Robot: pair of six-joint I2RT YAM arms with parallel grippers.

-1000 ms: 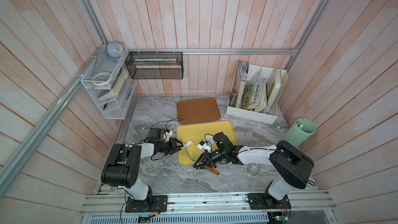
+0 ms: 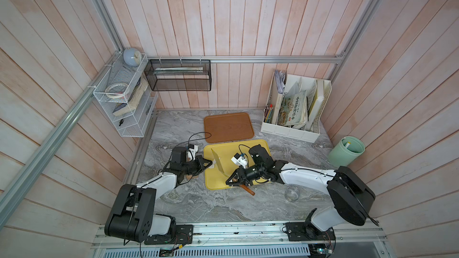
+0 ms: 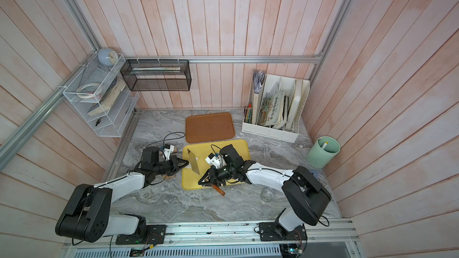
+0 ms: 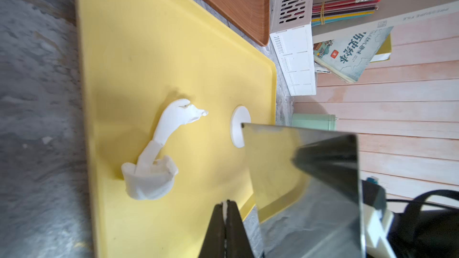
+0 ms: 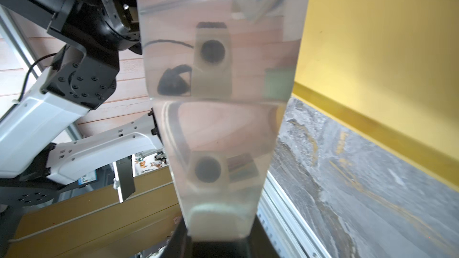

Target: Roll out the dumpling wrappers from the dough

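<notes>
The yellow tray [image 4: 191,67] holds a twisted white dough strip [image 4: 165,124] with a thicker lump at one end. Apart from it lies a flat white round piece [image 4: 239,124]. My right gripper [image 2: 231,182] is shut on the metal spatula, whose wooden handle [image 2: 247,189] sticks out toward the front. The broad metal blade [image 2: 217,160] stands above the tray, tilted, and fills much of the right wrist view. My left gripper is over the tray's left side, close to the dough. Its fingertips look very near each other with a whitish sliver between, too small to make out.
Behind the yellow tray lies a brown tray [image 2: 228,127]. A white file box [image 2: 290,132] stands at the back right, a green bin [image 2: 345,153] at the far right. A clear glass [image 2: 292,192] sits beneath the right forearm. The front counter is mostly clear.
The spatula's blade has risen and turned, showing more of its face. The left arm's elbow has swung outward and frontward, while its gripper has shifted only slightly. The right gripper has moved slightly.
</notes>
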